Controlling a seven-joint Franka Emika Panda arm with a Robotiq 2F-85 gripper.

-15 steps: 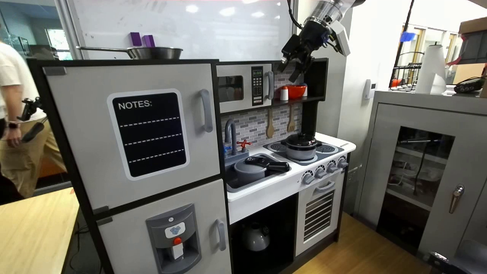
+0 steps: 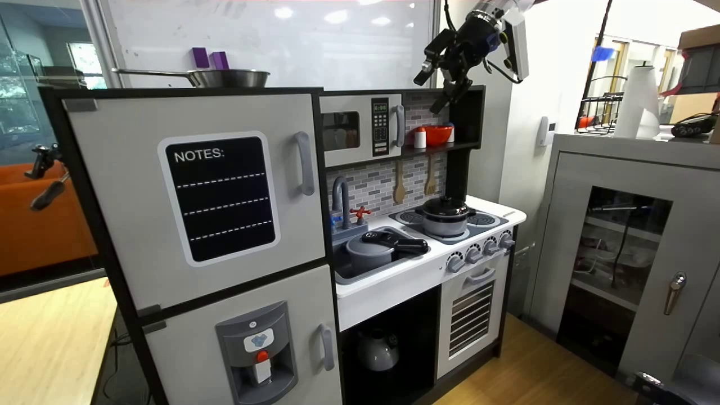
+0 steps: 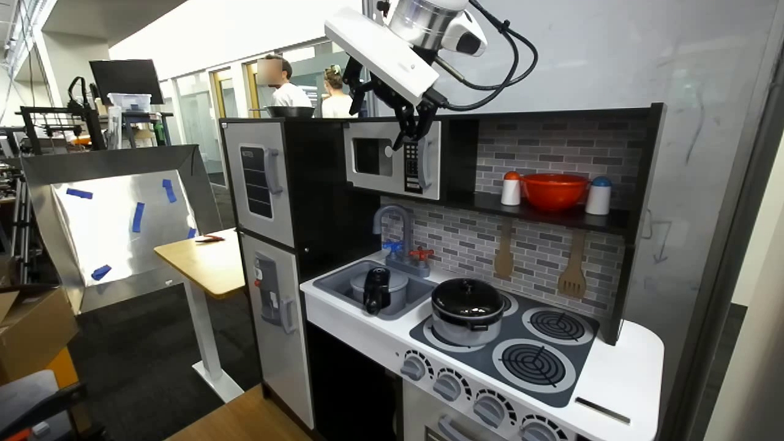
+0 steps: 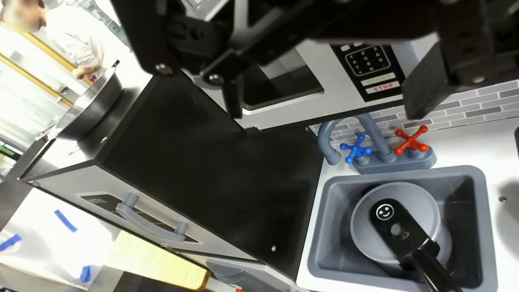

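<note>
High in front of the toy kitchen, my gripper (image 2: 430, 91) hangs open with its fingertips wide apart. Nothing sits between its fingers in the wrist view. Behind them is the closed microwave (image 3: 391, 157). A grey pot with a black-handled lid (image 4: 395, 221) stands in the sink (image 4: 318, 243), well below the gripper. On the stove is a grey pot with a black lid (image 3: 468, 305). The shelf carries a red bowl (image 3: 556, 192) between an orange-topped shaker (image 3: 511, 190) and a blue-topped shaker (image 3: 599, 196).
A metal pan (image 2: 233, 78) rests atop the closed toy fridge (image 2: 128, 175). Two wooden utensils hang on the backsplash; the spatula (image 3: 572, 275) is the right one. A kettle (image 2: 378, 351) stands in the lower cubby. Right of the burners, the white counter (image 3: 625, 367) is clear.
My gripper has moved up and a little to the right in exterior view 1, with its fingers still apart. The kitchen objects have not moved.
</note>
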